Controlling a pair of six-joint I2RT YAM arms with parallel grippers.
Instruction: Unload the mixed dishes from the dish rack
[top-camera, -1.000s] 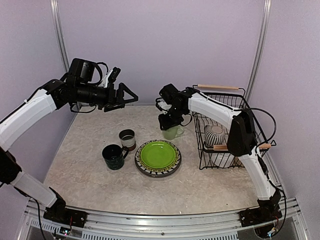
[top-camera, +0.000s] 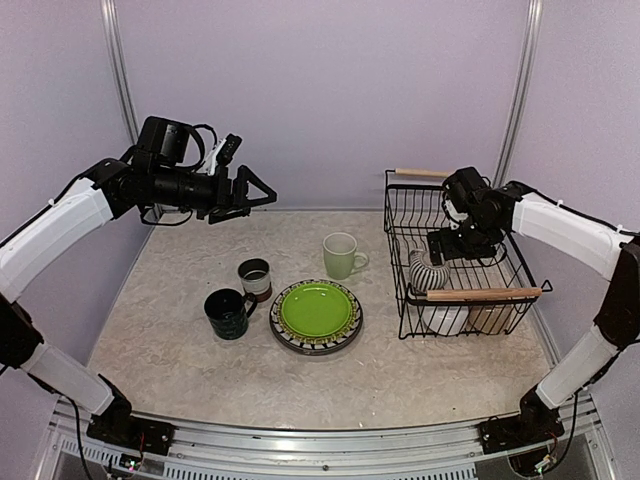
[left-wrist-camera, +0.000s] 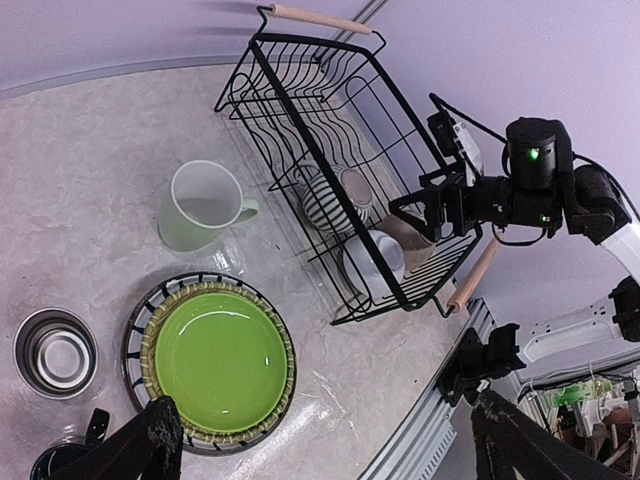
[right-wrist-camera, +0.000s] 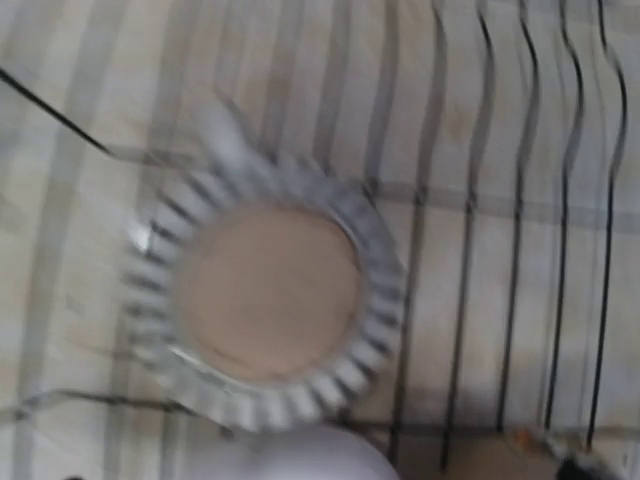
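Note:
The black wire dish rack (top-camera: 470, 297) at the right holds a striped mug (top-camera: 428, 272), with a white dish (top-camera: 443, 319) and a brown one (top-camera: 489, 319) at its front. Over the rack, my right gripper (top-camera: 438, 248) is open, close above the striped mug and apart from it. Blurred, the striped mug (right-wrist-camera: 150, 310) sits centrally in the right wrist view, and the white dish (right-wrist-camera: 310, 457) shows below it. High at the left, my left gripper (top-camera: 250, 190) hangs open and empty. A light green mug (top-camera: 340, 258) stands on the table left of the rack.
A green plate (top-camera: 316, 310) tops a stack with patterned rims mid-table. Left of it stand a dark mug (top-camera: 228, 316) and a two-tone cup (top-camera: 255, 278). Wooden handles (top-camera: 480, 294) cross the rack's ends. The front of the table is clear.
My right gripper has risen from the light green mug and swung right over the rack near the striped mug. The left arm and the dishes have stayed put.

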